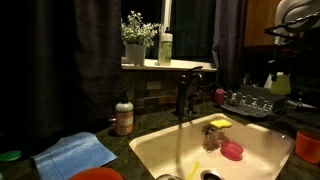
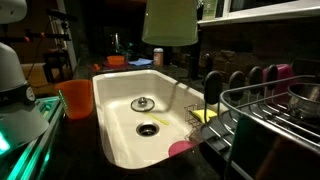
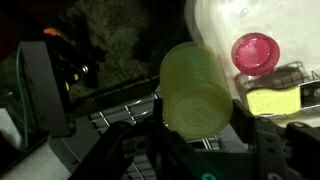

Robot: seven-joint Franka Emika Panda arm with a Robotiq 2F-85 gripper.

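Observation:
My gripper is shut on a yellow-green cup [image 3: 197, 90], which fills the middle of the wrist view with its round end towards the camera. In exterior view 1 the cup [image 1: 281, 84] hangs at the upper right, in front of the dish rack [image 1: 250, 101]. Exterior view 2 has the cup [image 2: 172, 22] large at the top, cut off by the frame edge, hanging clear of the sink [image 2: 122, 100]. My gripper lies outside that view, and the cup hides part of the fingers in the wrist view.
Inside the sink lie a pink bowl [image 1: 232, 151] and a metal caddy with a yellow sponge [image 1: 221, 124]. An orange container [image 2: 77, 99] stands on the counter beside the sink. Dark plates and a metal pot [image 2: 305, 99] occupy the rack. The faucet [image 1: 184, 92] rises behind the sink.

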